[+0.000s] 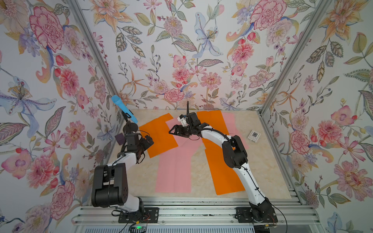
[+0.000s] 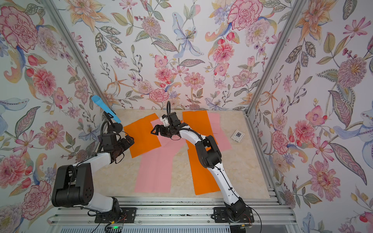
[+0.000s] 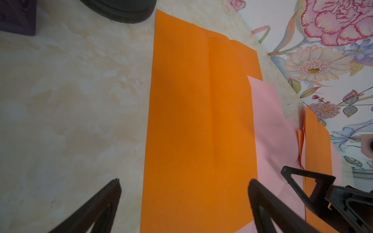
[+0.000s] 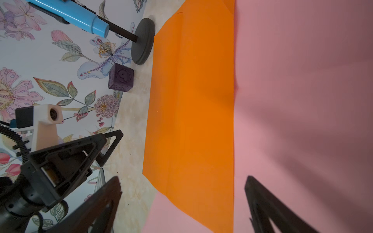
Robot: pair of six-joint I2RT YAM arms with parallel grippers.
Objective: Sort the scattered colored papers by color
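Orange and pink sheets overlap on the beige table. An orange sheet [image 1: 157, 141] lies back left, over pink sheets [image 1: 172, 172]; more orange sheets [image 1: 227, 174] lie on the right, with pink [image 1: 232, 120] under them at the back. My left gripper [image 1: 145, 140] stands open at that back-left orange sheet's left edge; in the left wrist view this sheet fills the middle. My right gripper [image 1: 176, 130] hangs open over the pink paper beside the same orange sheet's right side. Nothing shows between either gripper's fingers.
A blue cylinder on a black stand [image 1: 122, 106] and a dark purple block [image 4: 120, 77] stand at the back left. A small white card [image 1: 253, 135] lies on the right. Bare table shows along the front and right.
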